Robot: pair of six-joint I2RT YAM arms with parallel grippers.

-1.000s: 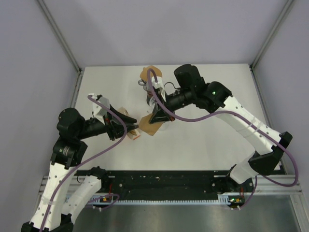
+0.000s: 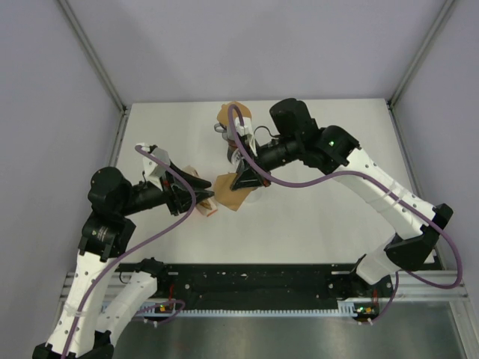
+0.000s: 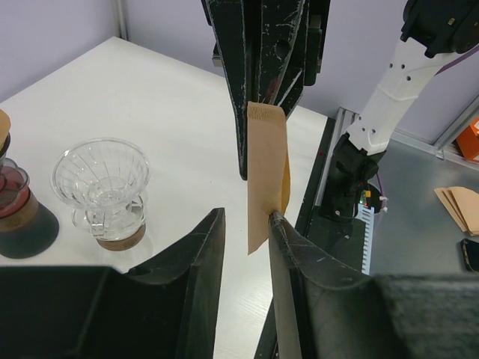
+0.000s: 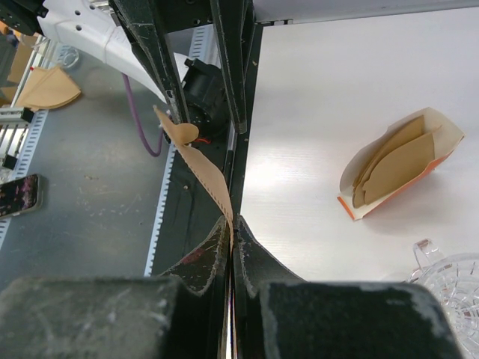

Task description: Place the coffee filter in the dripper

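Note:
A brown paper coffee filter (image 2: 230, 193) is pinched in my shut right gripper, folded edge-on in both wrist views (image 3: 263, 164). My left gripper is part open, its fingertips at the filter's free lower edge, one finger close against it. The clear glass dripper stands on the white table; in the right wrist view it (image 4: 456, 299) is at the lower right, and in the top view it is mostly hidden under the right arm.
An open carton of filters (image 4: 397, 164) lies on the table. A dark cup with brown paper (image 3: 26, 217) stands beside the dripper. Loose filters (image 4: 49, 90) and a phone (image 4: 19, 194) lie on a grey surface beyond the table's edge.
Very little differs in the top views; both arms and the filter stay almost in place, the filter shifting slightly.

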